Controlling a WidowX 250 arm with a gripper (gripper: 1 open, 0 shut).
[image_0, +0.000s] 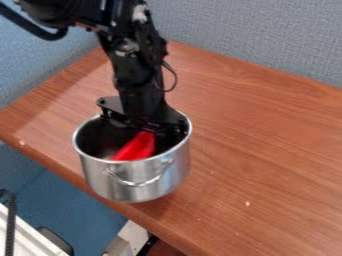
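A steel pot (134, 175) with a side handle stands near the left edge of the wooden table. A red object (134, 147) lies inside it, partly hidden. My black gripper (144, 130) reaches down into the pot's top from above, over the red object. Its fingertips are mostly hidden by the pot's rim and the dark interior, so I cannot make out clearly what is between them.
The wooden table (267, 150) is clear to the right and behind the pot. Beyond its left edge are a blue floor and some white and dark items at the lower left.
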